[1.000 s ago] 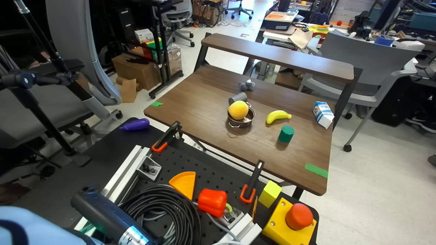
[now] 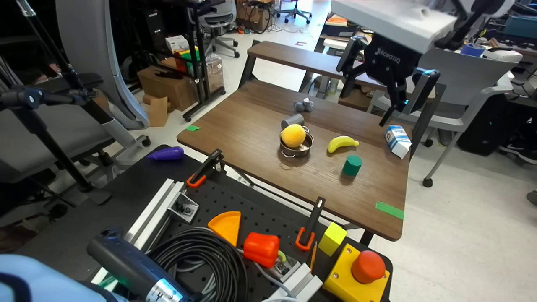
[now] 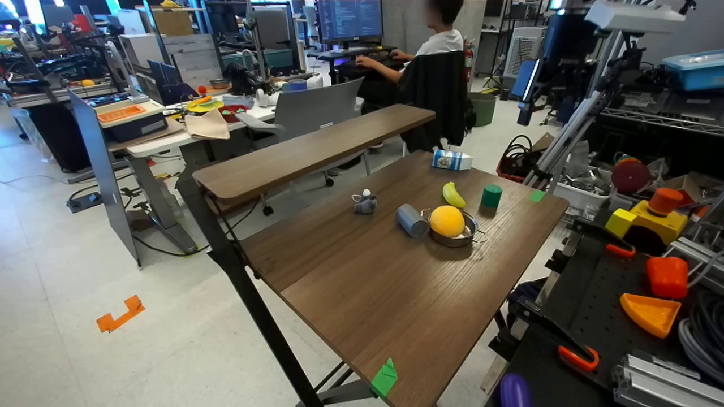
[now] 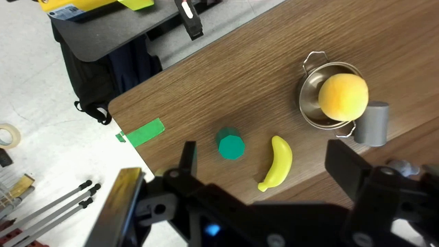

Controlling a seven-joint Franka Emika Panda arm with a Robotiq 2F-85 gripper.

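High over the right side of the wooden table (image 2: 241, 126), my gripper (image 2: 370, 108) hangs open and empty. On the table a yellow-orange ball (image 4: 344, 97) rests in a small metal pot (image 4: 307, 98) with two wire handles. A grey cylinder (image 4: 372, 123) lies on its side against the pot. The yellow banana (image 4: 280, 162) and the green block (image 4: 231, 146) lie apart from each other in the wrist view, both below the level of my fingers (image 4: 188, 158). At the table's far right sits a blue-and-white carton (image 2: 397, 141). A small grey toy (image 3: 365, 202) is near the raised shelf.
A raised shelf (image 3: 319, 152) runs along the table's back edge. The black bench (image 2: 126, 186) in front carries clamps, a red pepper (image 2: 261, 249), an orange wedge (image 2: 226, 226) and a red stop button (image 2: 368, 266). Free tabletop lies left of the pot in exterior view 1.
My arm and open gripper have come into exterior view 1 from the upper right and now hang above the table. The objects on the table have not moved.
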